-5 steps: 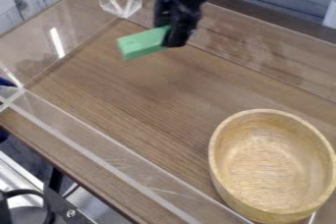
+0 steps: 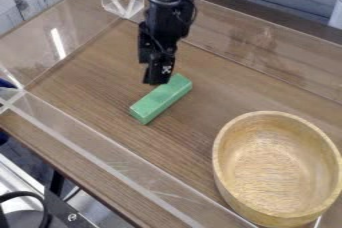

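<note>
A green rectangular block (image 2: 162, 99) lies flat on the wooden table in the middle of the view, angled from lower left to upper right. Just above its upper end is my black gripper (image 2: 158, 70), hanging down from the arm, apart from the block's middle, open with nothing visibly held between its dark fingers.
A large pale wooden bowl (image 2: 275, 170) takes up the lower right. A clear plastic V-shaped piece (image 2: 120, 2) stands at the back left. Clear strips run along the table's left side, with cables beyond the edge at lower left. The middle of the wooden table (image 2: 94, 92) is occupied by the green block.
The green block, earlier raised at the gripper, now lies on the table, lower in view and turned. My gripper has moved down and left and let it go.
</note>
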